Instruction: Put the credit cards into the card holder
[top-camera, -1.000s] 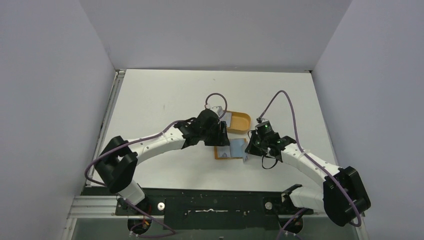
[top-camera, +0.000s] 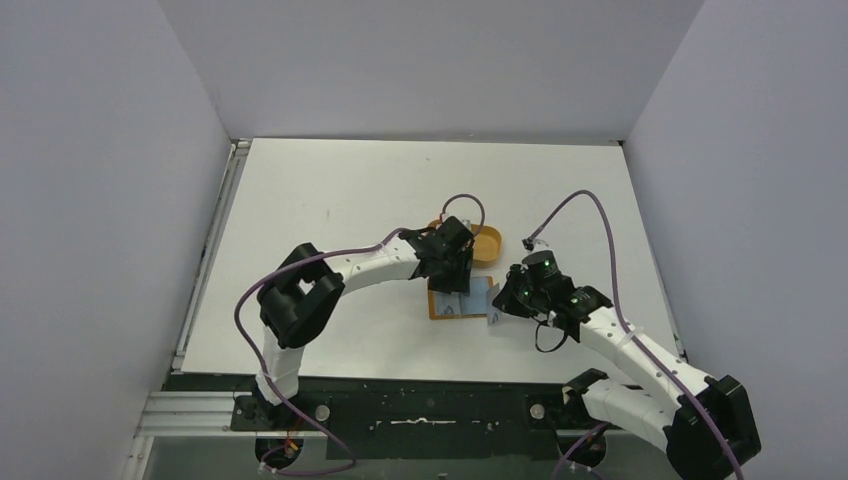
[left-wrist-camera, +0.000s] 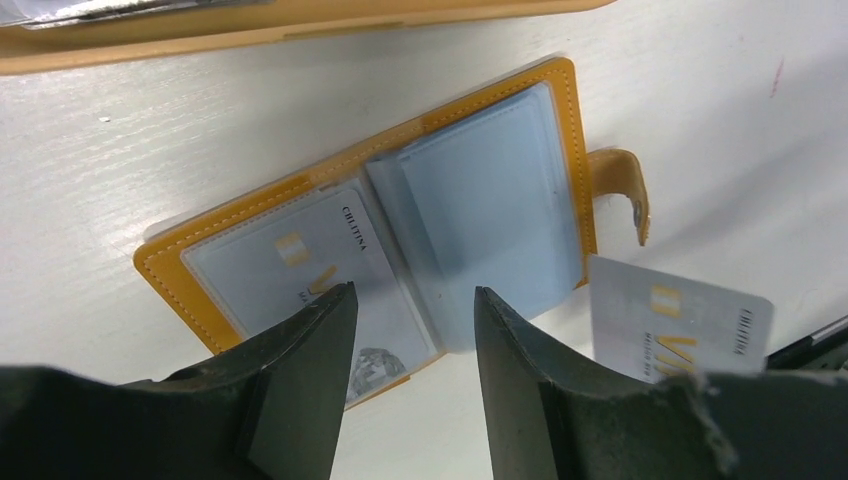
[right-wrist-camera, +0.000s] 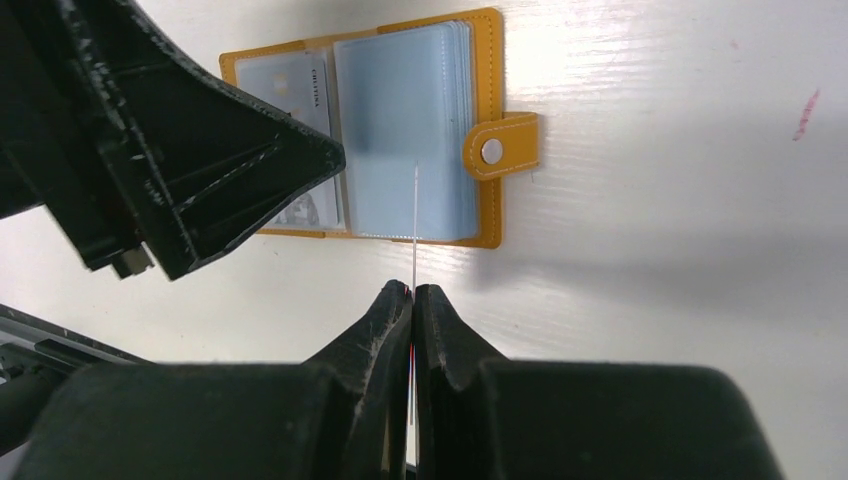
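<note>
An open card holder (left-wrist-camera: 490, 190) with an orange-brown border and clear sleeves lies flat on the table. One silver card (left-wrist-camera: 300, 270) sits in its left-hand sleeve; the right-hand sleeves look clear and bluish. Above the holder hangs my left gripper, open, with nothing between its fingers. My right gripper is shut on a second silver card (left-wrist-camera: 680, 318), which it holds on edge near the holder's front right side. In the right wrist view that card shows only as a thin line, and the left gripper's dark fingers (right-wrist-camera: 240, 165) cover part of the holder.
Behind the holder stands an orange-brown tray (top-camera: 488, 244), partly hidden by the left arm; silver content (left-wrist-camera: 120, 8) shows at its edge. A snap strap (right-wrist-camera: 510, 145) sticks out from the holder's right side. The table is clear to the far left.
My left gripper has moved right, from the holder's left side to above its middle. The right gripper has shifted slightly right, still with its card.
</note>
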